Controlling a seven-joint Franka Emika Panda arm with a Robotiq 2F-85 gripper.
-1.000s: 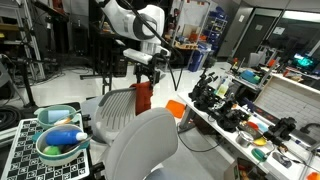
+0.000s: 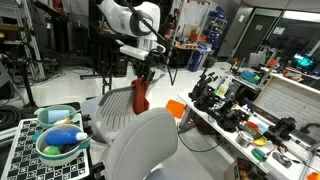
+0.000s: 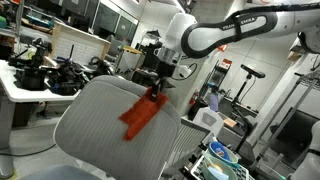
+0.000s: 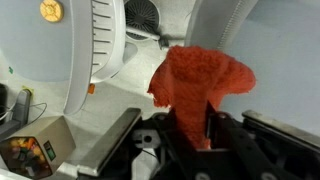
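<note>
A red cloth hangs from my gripper, in front of a grey chair back. In exterior view 2 the cloth drapes down at a slant over the backrest, below the gripper. From the wrist the bunched red cloth fills the space ahead of the gripper, hiding most of the fingertips. The fingers are shut on its upper part.
A second grey chair back stands in the foreground. Bowls with items sit on a black rack at the left. Behind, a cluttered workbench runs along the right. A cardboard box lies on the floor.
The gripper has shifted slightly left in exterior view 1, carrying the cloth with it. The cloth now hangs a little more to the left over the chair back.
</note>
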